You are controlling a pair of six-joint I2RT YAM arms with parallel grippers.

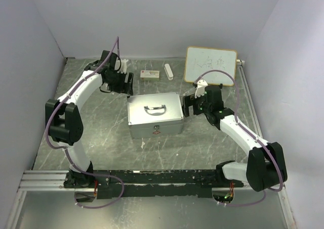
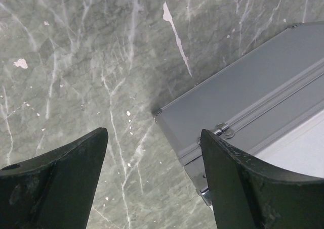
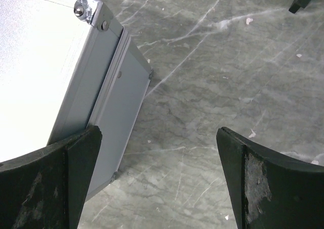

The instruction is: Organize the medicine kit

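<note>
The medicine kit (image 1: 153, 132) is a grey metal case with a pale lid, shut, its carrying handle (image 1: 155, 108) on top. It stands mid-table, almost square to the front edge. My left gripper (image 1: 130, 84) is beside the kit's back left corner, part open; in the left wrist view one finger (image 2: 238, 178) overlaps that corner of the case, and the case's edge and bare table show between the fingers. At the kit's right side, my right gripper (image 1: 187, 106) stands open. The right wrist view has the case's side wall (image 3: 124, 102) close by its left finger (image 3: 76, 163), with bare table between the fingers.
Behind the kit lie a small box (image 1: 150, 75) and a white slim object (image 1: 168, 72). A whiteboard with writing (image 1: 210, 62) leans at the back right. The table (image 1: 86, 148) is clear at front left and in front of the kit.
</note>
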